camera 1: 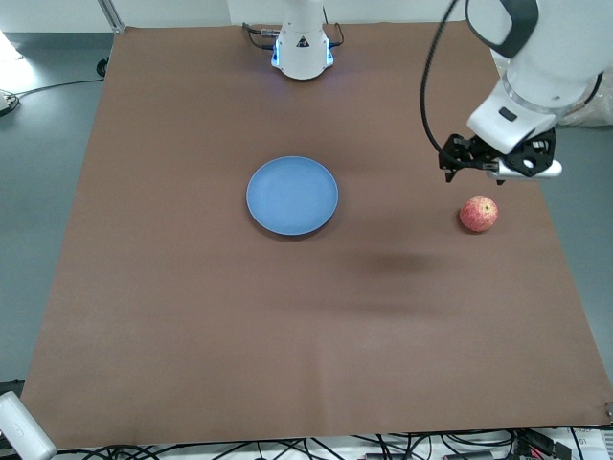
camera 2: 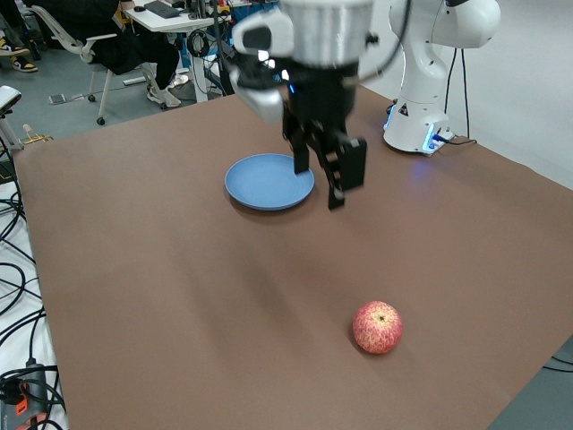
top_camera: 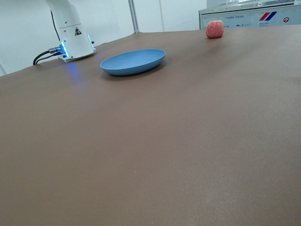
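A blue plate (camera 1: 292,195) lies flat near the middle of the brown table, seen also as a blue plate (top_camera: 132,61) in the top view. A red apple (camera 1: 478,214) sits by itself to its right, nearest the camera in the right view (camera 2: 377,327). My black gripper (camera 1: 474,172) hangs in the air above and behind the apple in the left view; in the right view the gripper (camera 2: 320,179) hangs over the table by the plate, its fingers pointing down and nothing visible between them. How far apart the fingers stand is unclear.
My white robot base (camera 1: 302,53) with cables stands at the back of the table (camera 1: 239,316). Cables run along the near edge. The rest of the tabletop is clear.
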